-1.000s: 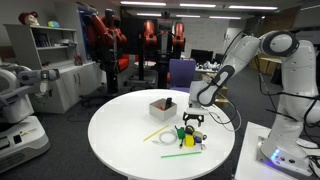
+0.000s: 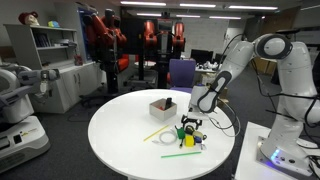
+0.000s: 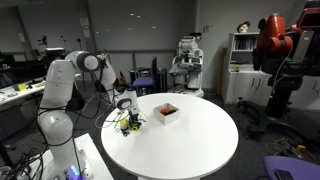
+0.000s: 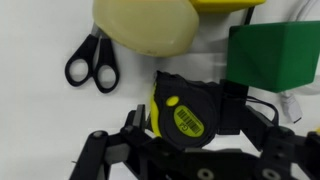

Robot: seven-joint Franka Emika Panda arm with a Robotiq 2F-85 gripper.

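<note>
In the wrist view a black tape measure (image 4: 188, 110) with a yellow oval label lies between the fingers of my gripper, which stands open around it. Black-handled scissors (image 4: 93, 60) rest to its left. Above it are a pale yellow rounded object (image 4: 150, 22) and, toward the right, a green block (image 4: 270, 55). From outside, my gripper (image 2: 191, 117) is low over a cluster of small things, among them a yellow object (image 2: 188, 141). Contact between the fingers and the tape measure cannot be made out.
An open box (image 2: 163, 107) stands farther back on the round white table (image 2: 115, 130). A green stick (image 2: 180, 154), a yellow stick (image 2: 155, 132) and a white ring (image 2: 167, 136) lie near the cluster. The table's left side is bare.
The arm has come down toward the cluster of objects over the last second. The objects on the table look unmoved.
</note>
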